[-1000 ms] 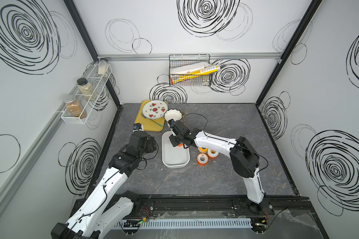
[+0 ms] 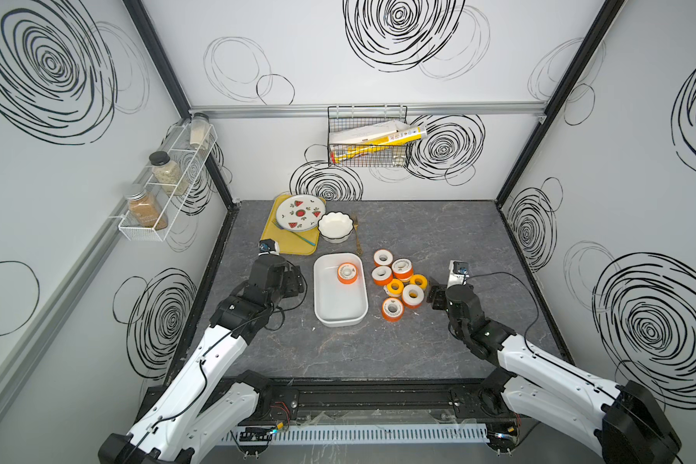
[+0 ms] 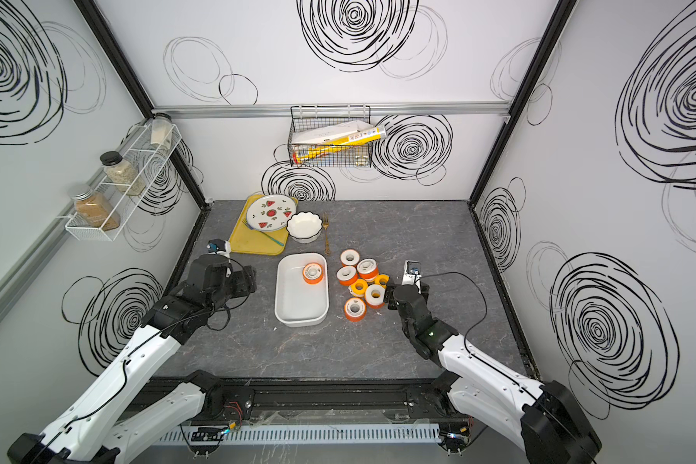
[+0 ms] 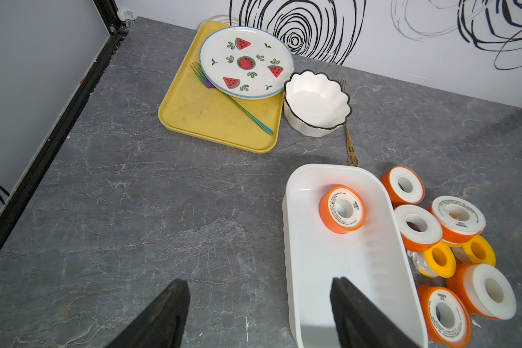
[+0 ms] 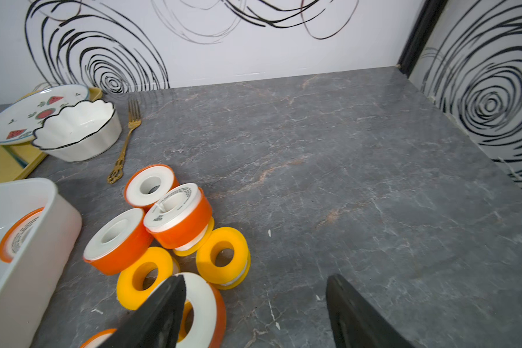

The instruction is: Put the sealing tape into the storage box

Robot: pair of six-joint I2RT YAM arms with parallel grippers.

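Note:
One orange-rimmed sealing tape roll (image 4: 342,209) lies flat in the far part of the white box (image 2: 340,311). Just right of the box, several more rolls are clustered on the table, among them a yellow one (image 5: 223,257) and an orange roll (image 4: 445,316) at the near end. Left of the box my left gripper is open with nothing between its fingers; its right finger (image 4: 362,316) overlaps the box in the left wrist view. My right gripper stands open and empty, right of the cluster, its left finger (image 5: 156,310) partly covering a white-faced roll.
Behind the box sit a yellow tray (image 4: 214,124) with a watermelon plate (image 4: 246,62) and a teal fork, a white scalloped bowl (image 4: 317,104) and a gold fork (image 5: 121,145). The table's right side is clear.
My right arm has swung from above the box to the right side of the table, uncovering the roll in the box and the cluster. The left arm appears still.

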